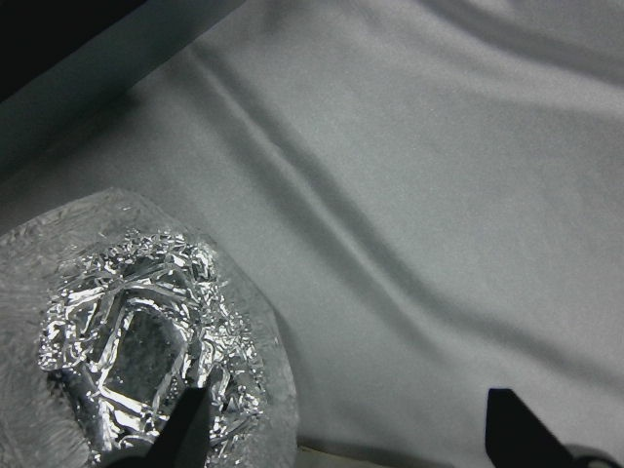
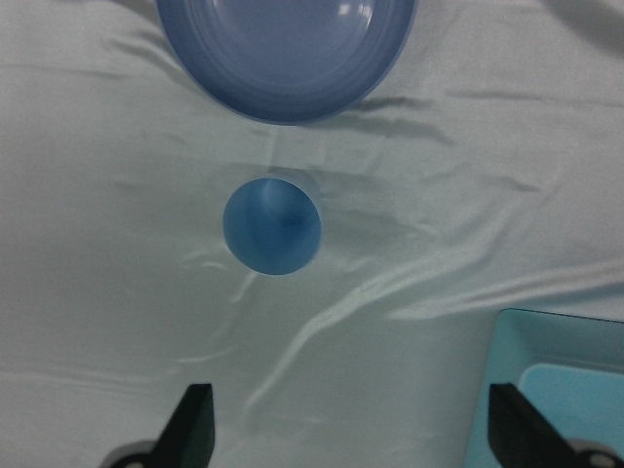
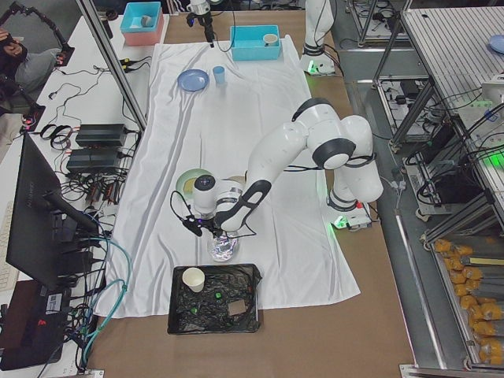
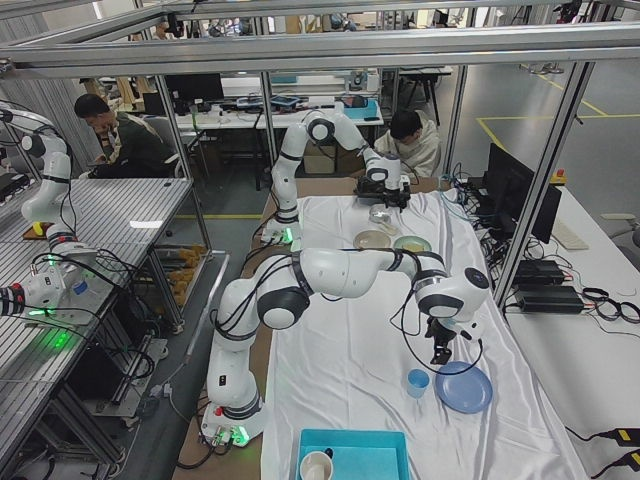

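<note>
My left gripper (image 3: 203, 227), open and empty, hovers just beside and above a foil-lined clear bowl (image 1: 136, 361), which fills the lower left of the left wrist view. My right gripper (image 4: 440, 345) is open over the cloth near a blue cup (image 2: 272, 225) and a blue plate (image 2: 288, 63). A teal bin (image 2: 517, 341) shows at the lower right of the right wrist view; in the camera right view it holds a white cup (image 4: 316, 468).
A black tray (image 3: 213, 315) with a cream cup (image 3: 194, 278) sits beyond the foil bowl. A green plate (image 3: 189, 177) and beige plate (image 4: 372, 239) lie mid-table. The cloth (image 3: 260, 102) is largely clear between the two ends.
</note>
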